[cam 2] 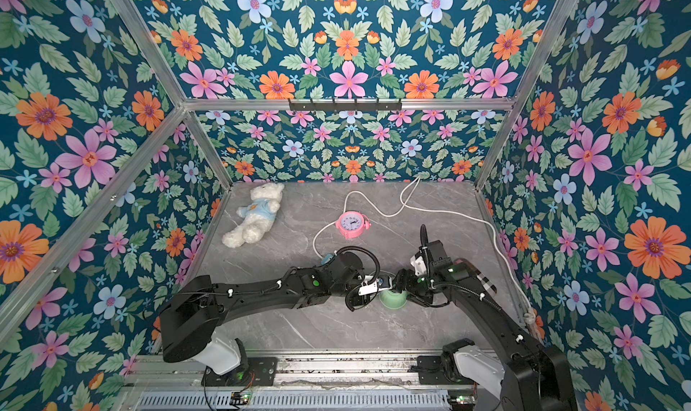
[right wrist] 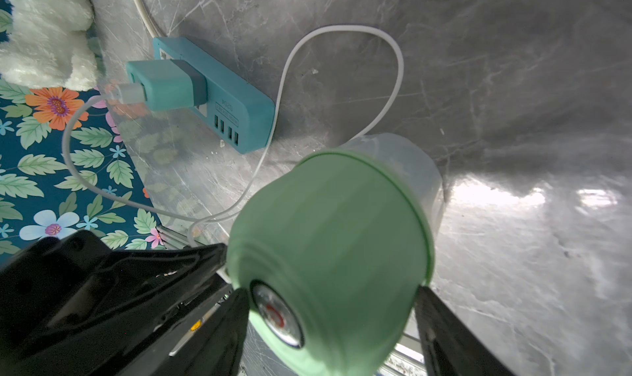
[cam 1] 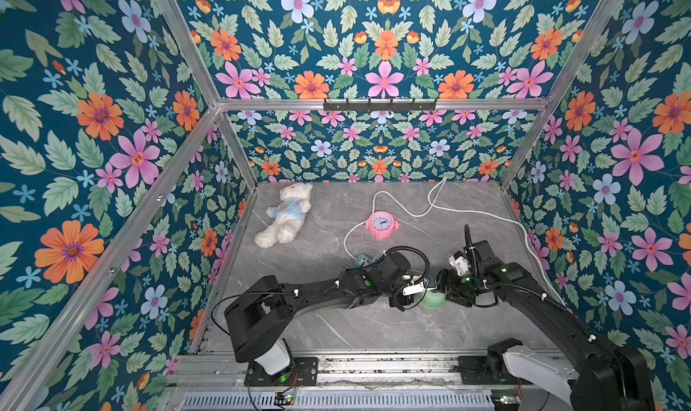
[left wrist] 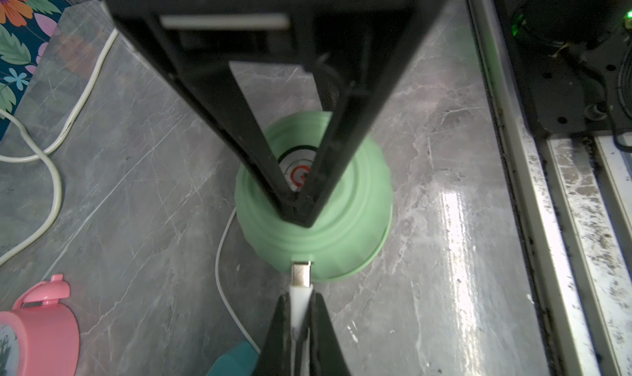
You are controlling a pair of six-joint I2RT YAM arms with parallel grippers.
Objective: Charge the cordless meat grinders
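Observation:
The green meat grinder (cam 1: 434,301), with a clear cup below its green body, is in the middle front, also seen in the right wrist view (right wrist: 329,237). My left gripper has a white USB cable connector (left wrist: 301,297) between its fingers, its metal tip pointing at the grinder's side at the green rim; whether it touches cannot be told. My right gripper stands open round the grinder's top, a finger on either side; contact is unclear. A teal power strip (right wrist: 233,112) with a plugged-in adapter (right wrist: 164,86) lies beside it, mostly hidden in the top views.
A pink clock (cam 1: 381,224) sits behind the grinder. A white bear (cam 1: 286,216) lies at the back left. White cords run across the back and right of the grey table (cam 1: 324,324). The front rail borders the table.

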